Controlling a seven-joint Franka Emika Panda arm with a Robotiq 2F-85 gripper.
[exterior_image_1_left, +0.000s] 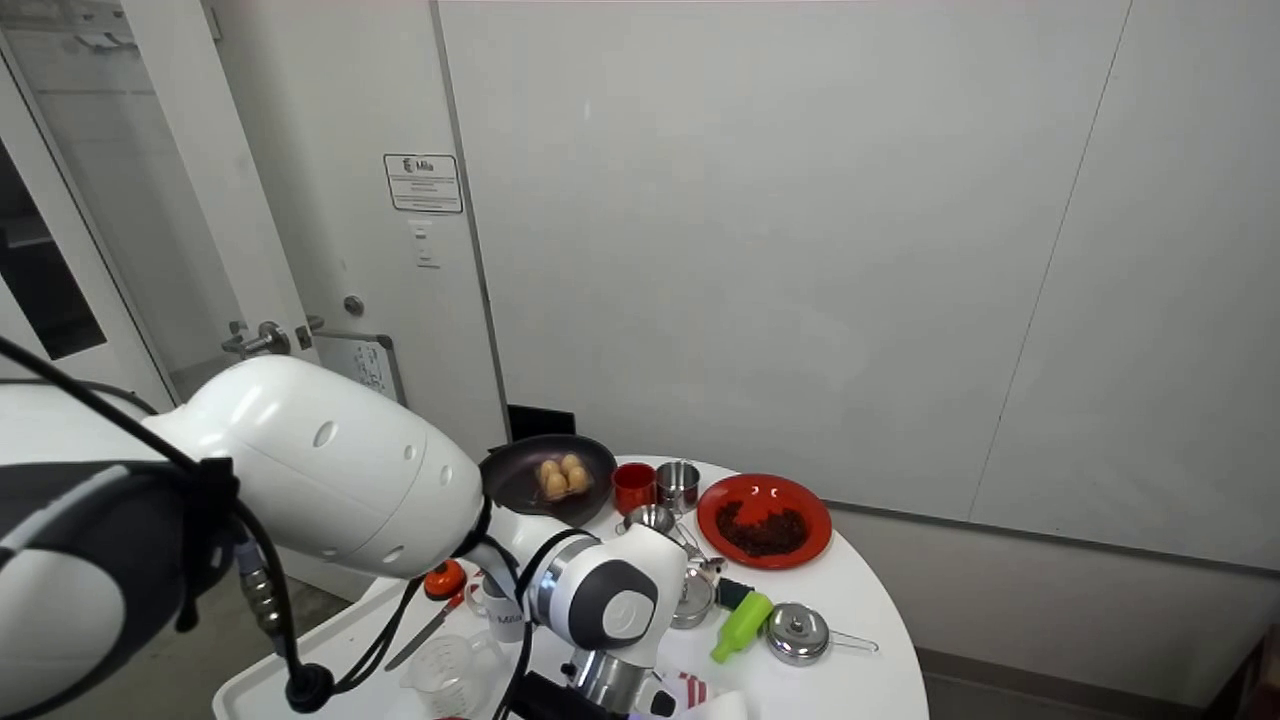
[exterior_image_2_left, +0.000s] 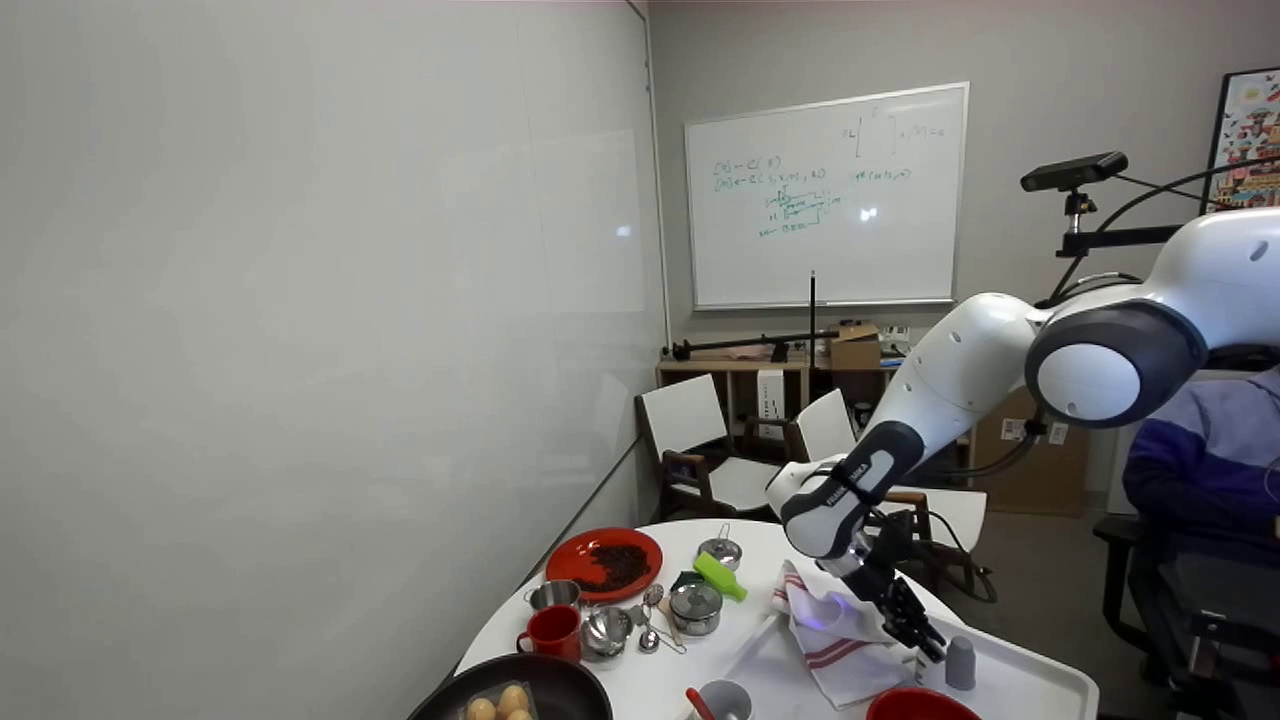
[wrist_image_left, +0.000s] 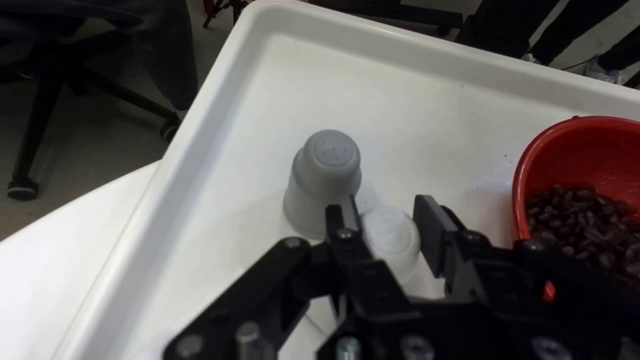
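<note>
In the wrist view my gripper is shut on a small white shaker (wrist_image_left: 393, 237), with one finger against each side. The shaker's rounded top shows between the fingertips, while its lower part is largely hidden by the fingers. Just left of it a grey shaker (wrist_image_left: 324, 180) with a holed top stands upright on the white tray (wrist_image_left: 414, 96). From exterior view 2, the gripper (exterior_image_2_left: 931, 652) points down low over the tray, close beside the grey shaker (exterior_image_2_left: 960, 664). Exterior view 1 cuts off the fingers at its lower edge.
A red bowl (wrist_image_left: 531, 174) of dark beans stands close on the right. A striped towel (exterior_image_2_left: 828, 654) lies behind the gripper. Farther off are a red plate (exterior_image_2_left: 642, 546), metal pots (exterior_image_2_left: 696, 608) and a green bottle (exterior_image_2_left: 720, 576). Bare tray lies beyond the shakers.
</note>
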